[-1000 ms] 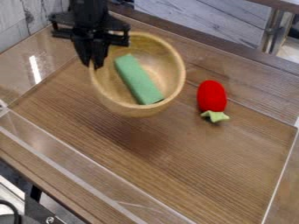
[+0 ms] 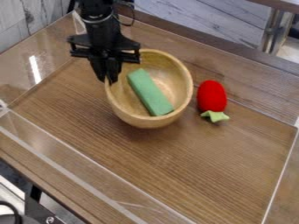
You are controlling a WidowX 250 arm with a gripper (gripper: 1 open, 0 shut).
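Note:
My gripper is shut on the left rim of a pale yellow bowl, which sits near the middle of the view. A green block lies inside the bowl. Just right of the bowl is a red object with a pale green leafy end, like a toy strawberry or pepper.
The wooden table is clear across the front and at the left. A wall stands at the back left, and a light ledge runs along the back right. A dark cable shows at the lower left corner.
The bowl, with the green block in it, has moved right and down in the view along with my gripper, and now sits closer to the red object.

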